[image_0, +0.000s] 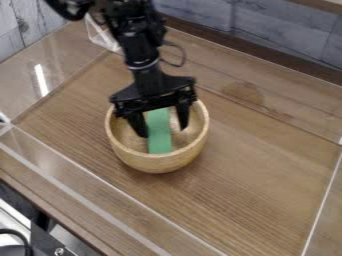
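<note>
A black robot arm hangs from the back of the table with its open gripper (156, 110) lowered over a round tan wooden bowl (158, 158). In the bowl lies a green oblong object (159, 138), between and just below the two black fingers, which reach toward either side of the bowl's inside. Whether the fingers touch the green object cannot be told.
The wooden tabletop (261, 175) is clear around the bowl, with most free room to the right. A pale raised edge runs along the back right, and dark cables show at the lower left corner.
</note>
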